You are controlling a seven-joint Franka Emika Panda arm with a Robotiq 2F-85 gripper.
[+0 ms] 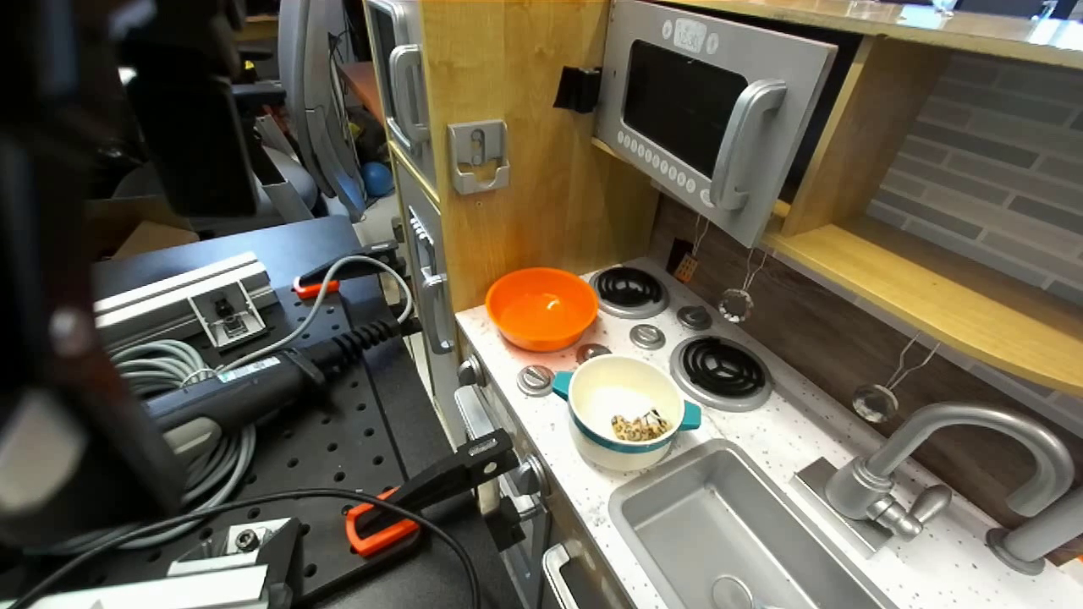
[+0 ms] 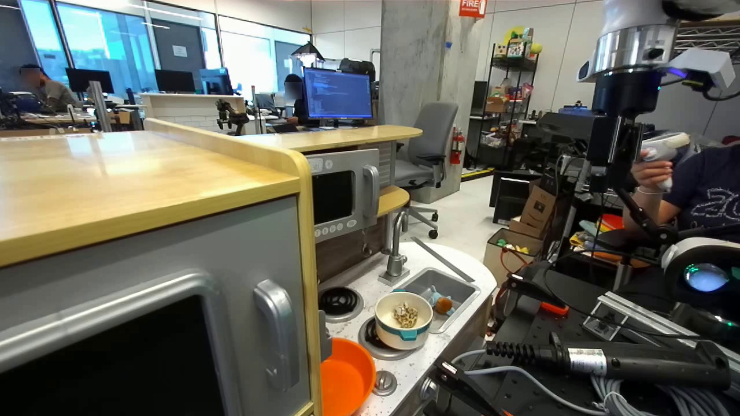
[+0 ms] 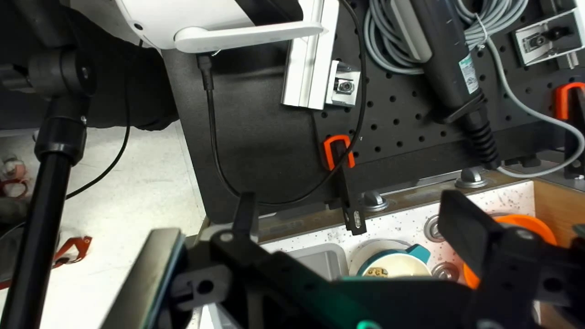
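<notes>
In the wrist view my gripper is open, its two dark fingers wide apart with nothing held between them. It hangs high over the black pegboard bench, well clear of the counter, as the second exterior view also shows. A cream pot [image 1: 599, 445] with teal handles stands on the counter beside the sink. Inside it lies a small brown-and-white patterned thing [image 1: 640, 426]. An orange bowl [image 1: 543, 309] sits empty near the wooden side wall. In the grey sink [image 2: 472, 292] rests a blue and brown item [image 2: 441, 303].
A curved faucet [image 1: 954, 416] rises behind the sink, and the microwave [image 1: 700, 112] overhangs the stove. Black clamps with orange tips [image 1: 381, 523], a dark corded tool [image 3: 441, 49] and coiled cable occupy the bench. A person stands behind it.
</notes>
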